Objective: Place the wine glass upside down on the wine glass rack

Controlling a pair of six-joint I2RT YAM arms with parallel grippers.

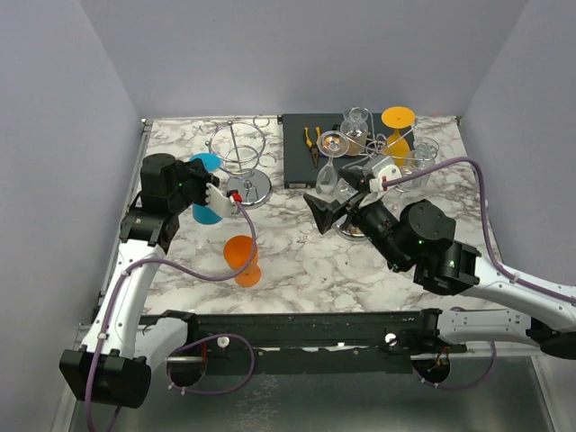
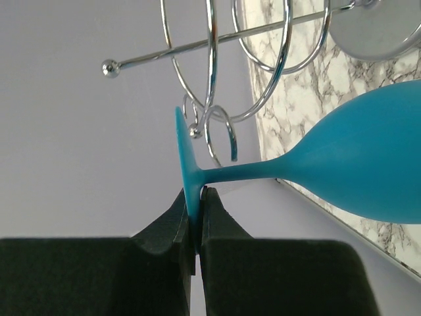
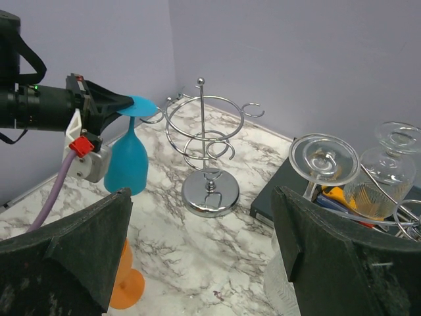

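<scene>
A blue wine glass [image 3: 127, 164] hangs upside down, bowl below and round foot on top. My left gripper is shut on the edge of its foot. Left of the chrome spiral rack [image 3: 210, 192], the blue stem stands close to the rack's outer hook [image 3: 155, 118] but outside its loop. In the left wrist view the hook's end [image 2: 233, 157] shows just above the stem; the exact gap between them is hard to judge. Over the table on the right, my right gripper is open with its fingers wide apart and empty.
An orange wine glass [image 1: 241, 252] is on the marble table in front of the left rack. At the right, a second rack holds clear glasses [image 1: 332, 144] and a yellow one [image 1: 398, 118], near a dark tool case [image 1: 297, 171]. Bare marble [image 1: 297, 270] lies front centre.
</scene>
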